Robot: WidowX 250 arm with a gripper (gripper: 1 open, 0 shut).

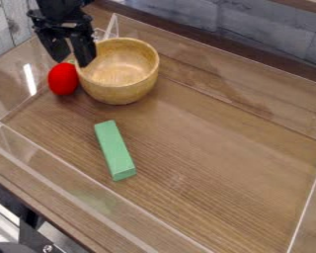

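My dark gripper (pixel 64 45) is at the upper left, just left of a tan bowl (pixel 119 74). Below it, beside the bowl's left side, sits a red oval object (pixel 62 80). I cannot tell whether the fingers are open or shut. A green bar (pixel 115 149) lies on the wooden table lower down.
The table (pixel 227 148) is clear across the right and bottom. Its left edge runs diagonally at the lower left, with a dark area beyond.
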